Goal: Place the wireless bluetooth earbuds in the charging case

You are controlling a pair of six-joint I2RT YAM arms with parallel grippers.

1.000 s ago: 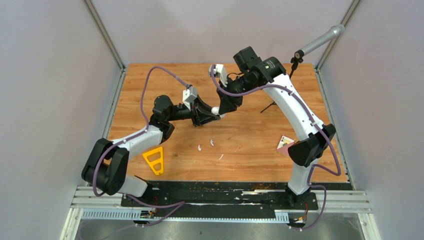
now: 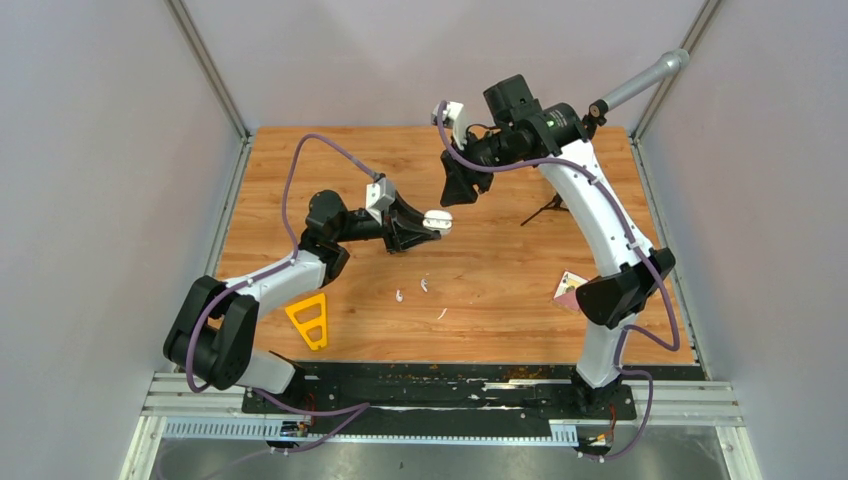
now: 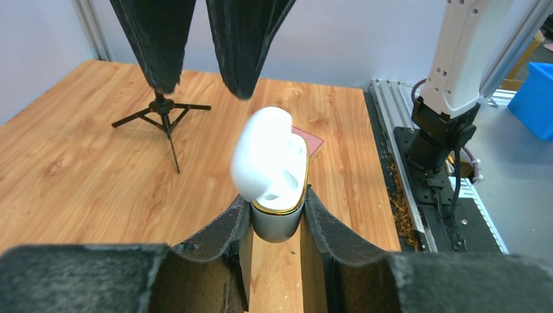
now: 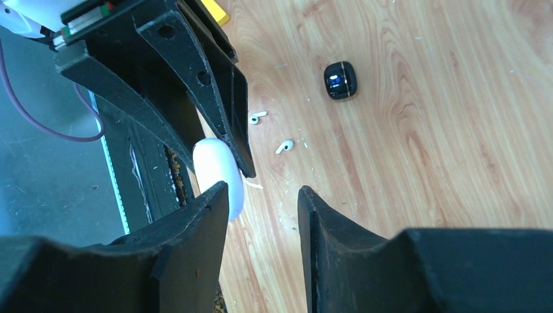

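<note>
The white charging case (image 3: 276,195) is clamped in my left gripper (image 2: 434,233), above the table. In the left wrist view its lid (image 3: 261,153) is raised, baring the white inside with its sockets and gold rim. My right gripper stands open, empty, and its fingers (image 3: 240,59) are apart from each other just above the lid without visible contact. Two white earbuds lie loose on the wood: one earbud (image 4: 285,147) and another earbud (image 4: 255,119), below the case in the top view.
A small black case (image 4: 340,80) rests on the table. A yellow triangular piece (image 2: 310,320) lies near the left arm, a pink-and-white card (image 2: 571,291) at the right, and a black tripod (image 2: 547,207) farther back. The table's centre right is clear.
My right gripper has drawn away from the case, up and slightly right in the top view, uncovering it. The lid now looks raised. Left arm and earbuds have stayed put.
</note>
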